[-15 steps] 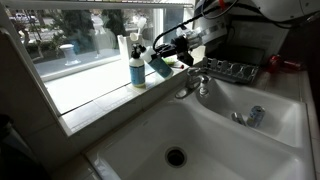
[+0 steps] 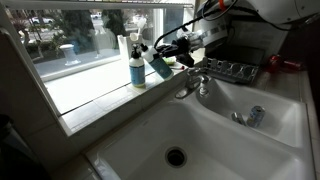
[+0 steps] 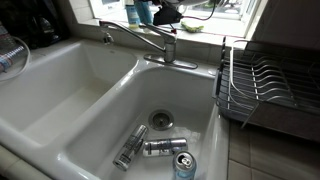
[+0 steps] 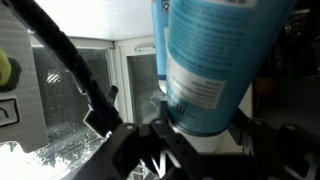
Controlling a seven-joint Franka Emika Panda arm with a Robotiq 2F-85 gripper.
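A tilted teal bottle (image 2: 160, 66) is held by the window sill, with my gripper (image 2: 167, 50) shut on it. In the wrist view, its blue and white body (image 4: 214, 52) fills the upper right, and the gripper closes around its lower part. Dark fingers (image 4: 264, 138) show low in that picture. Just left of it in exterior view 1, a second bottle (image 2: 137, 71) with a blue label and a pump top stands upright on the sill. Whether the held bottle touches the sill cannot be made out.
Below the sill are a double white sink (image 2: 130, 150) and a faucet (image 3: 165, 42). Several cans, including one upright can (image 3: 185, 165), are in one basin. A metal dish rack (image 3: 262, 75) stands beside it. The other basin (image 3: 65, 85) is empty.
Hardly anything differs. The arm and the tilted bottle stay at nearly the same place by the sill, and the grip on it holds.
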